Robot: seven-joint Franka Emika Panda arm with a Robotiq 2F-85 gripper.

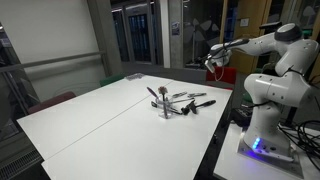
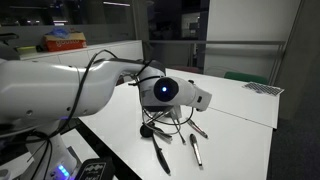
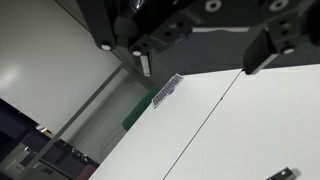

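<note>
My gripper is open in the wrist view, its dark fingers (image 3: 258,54) wide apart and nothing between them. In exterior view 1 the gripper (image 1: 213,66) hangs high at the right, well away from the table's utensils. A light-coloured holder (image 1: 164,108) there has a brown-topped utensil (image 1: 162,91) standing in it. Close by lie several utensils, among them a dark-ended one (image 1: 205,103). In exterior view 2 a dark-handled utensil (image 2: 160,154) and a slim utensil (image 2: 196,150) lie flat; my arm hides part of the group.
The white table (image 1: 90,125) is mostly bare on its left side. A flat gridded item (image 3: 168,90) lies near the far edge, with a green chair (image 3: 142,106) beyond. A red chair stands in the background.
</note>
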